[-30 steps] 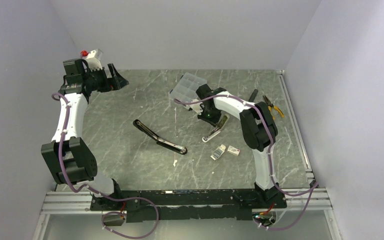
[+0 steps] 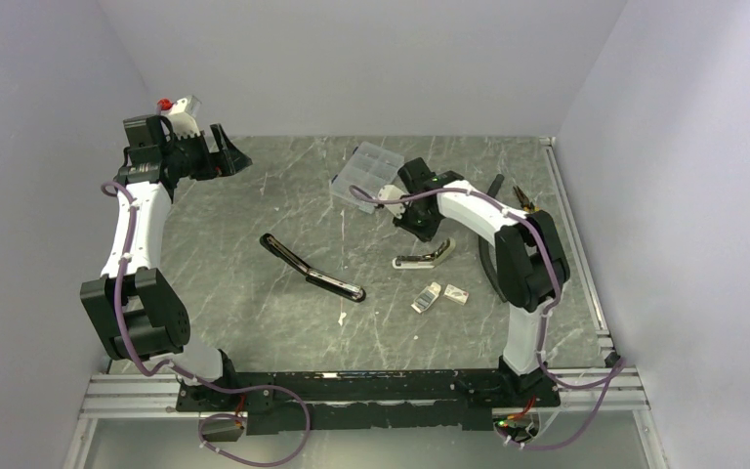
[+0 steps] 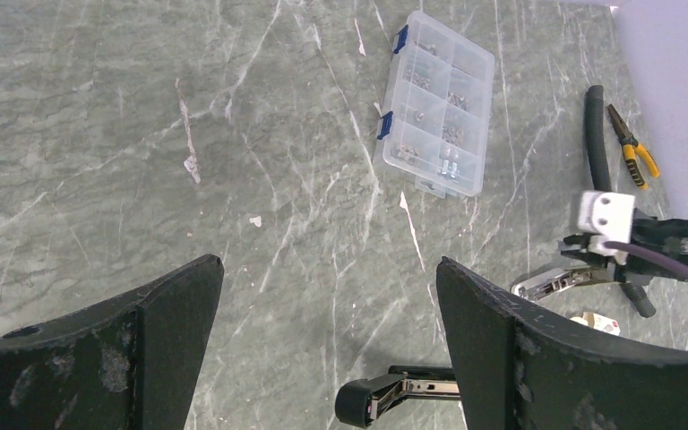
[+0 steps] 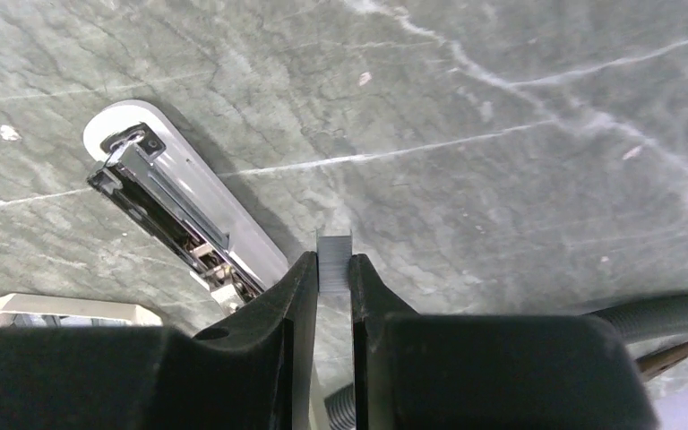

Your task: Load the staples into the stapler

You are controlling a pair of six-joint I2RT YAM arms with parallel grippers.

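Note:
The small white-and-black stapler (image 2: 422, 260) lies on the table below my right gripper (image 2: 421, 233), its dark upper parts swung up from the white base. In the right wrist view this stapler (image 4: 175, 206) is to the left, with its metal parts exposed. A short grey staple strip (image 4: 334, 262) fills the gap between my right fingertips, upright and clear of the stapler. My left gripper is open and empty, far off at the upper left of the top view. A larger black stapler (image 2: 312, 269) lies unfolded left of the middle.
Two small staple boxes (image 2: 427, 297) lie in front of the white stapler. A clear divided case (image 2: 368, 174) sits at the back. A dark tube (image 2: 488, 264) and yellow-handled pliers (image 3: 632, 148) are at the right. The left table area is bare.
My right arm has shifted right, uncovering more of the white stapler. That stapler has turned, from slanting to its base lying nearly sideways. The left arm is still.

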